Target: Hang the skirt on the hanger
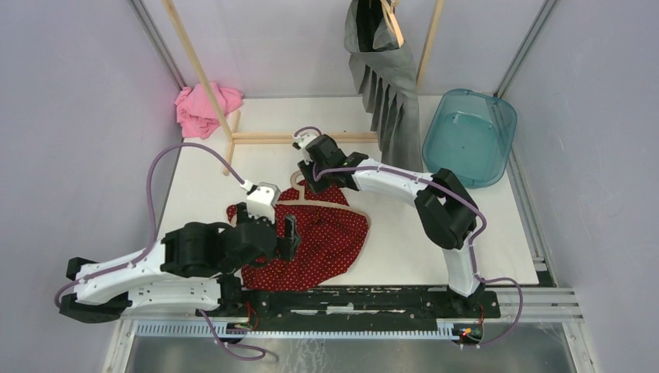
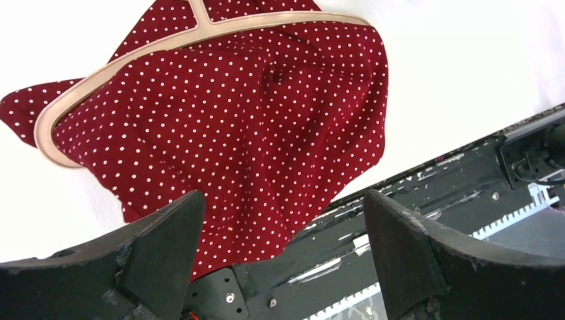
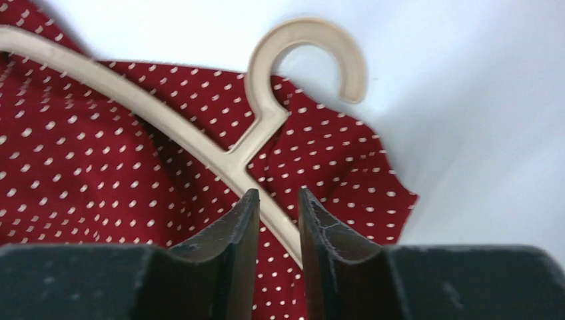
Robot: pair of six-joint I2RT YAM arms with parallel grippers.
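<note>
The dark red skirt with white dots is spread on the table's front part. A beige hanger lies across its upper part, with cloth on both sides of the bar. At the right end the bar runs under cloth; the left end curls round, partly covered. The hook rests on bare table. My left gripper is wide open above the skirt's left part, nothing between its fingers. Over the bar beside the hook's stem, my right gripper stands part open, a narrow gap between its fingers.
Behind, a wooden rack carries a hanging grey garment. Pink cloth lies at the back left, and a teal bin stands at the back right. Bare table lies right of the skirt.
</note>
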